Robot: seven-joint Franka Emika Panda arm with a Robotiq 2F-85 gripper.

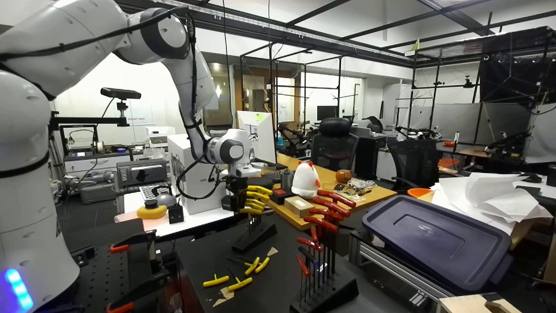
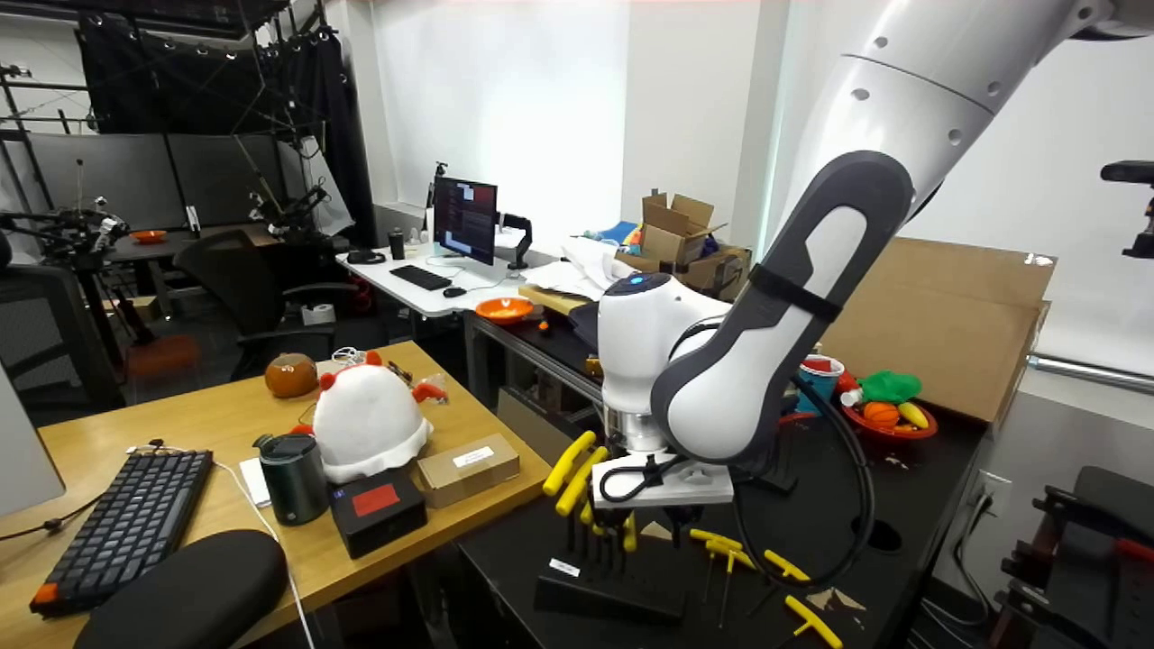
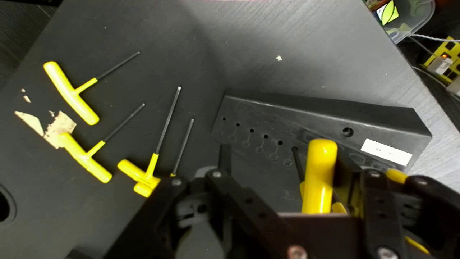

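Note:
Several yellow T-handle hex keys (image 1: 259,188) stand upright in a black sloped holder (image 1: 255,237). My gripper (image 1: 237,198) is at the handles, on their left in exterior view 1. In the wrist view my gripper is open, with a gap between its fingers. One yellow handle (image 3: 319,177) shows in that gap, close to the right finger; whether it touches is hard to tell. A row of empty holes lies in the holder (image 3: 375,118). Loose yellow hex keys (image 3: 71,92) lie on the black table to the left.
A second holder with red T-handle keys (image 1: 331,203) stands nearer exterior view 1. A cardboard box (image 2: 468,470) and a white plush toy (image 2: 368,422) sit on the adjoining wooden desk. Tan scraps (image 3: 60,128) lie by the loose keys. Bare tabletop surrounds the holder's far side.

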